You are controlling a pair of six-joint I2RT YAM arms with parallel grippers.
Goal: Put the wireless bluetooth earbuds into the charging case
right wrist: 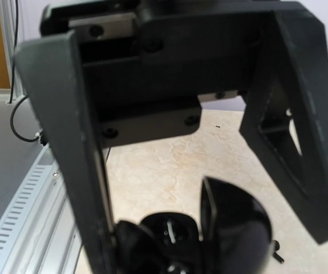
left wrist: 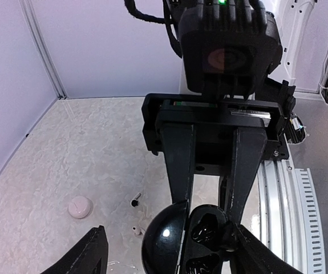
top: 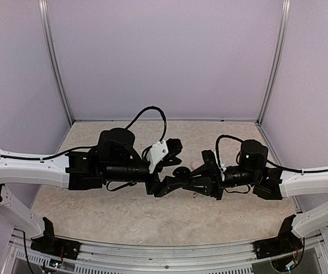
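Observation:
The black charging case hangs above the table with its rounded lid raised. Two glossy dark wells face my left wrist camera; I cannot tell whether an earbud sits in either. My right gripper is shut on the case. My left gripper is open around the case; in the left wrist view one finger stands apart from the lid, while the other meets or overlaps a dark lump at the opposite edge. In the right wrist view the lid shows between the left gripper's wide-set fingers.
On the table lie a pale pink round object, a small black piece with a thin stem and a small pale-and-dark piece. The grippers nearly meet above mid-table. Bare tabletop spreads in front of them.

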